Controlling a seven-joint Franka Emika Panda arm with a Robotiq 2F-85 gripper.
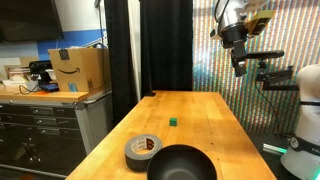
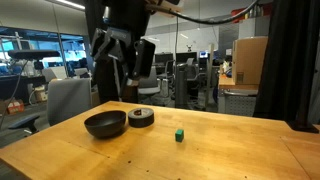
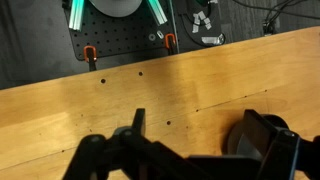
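Note:
My gripper stands open, its dark fingers spread wide at the bottom of the wrist view with bare wood between them. In exterior view 1 the gripper hangs high above the right side of the table, well clear of everything on it. On the tabletop sit a black bowl, a grey roll of tape beside it and a small green block farther back. Exterior view 2 shows the bowl, the tape and the green block all apart from the gripper.
The wooden table has wide free room around the green block. Past its edge in the wrist view lie a dark metal frame and cables. A cardboard box rests on a side cabinet, off the table. Black curtains hang behind.

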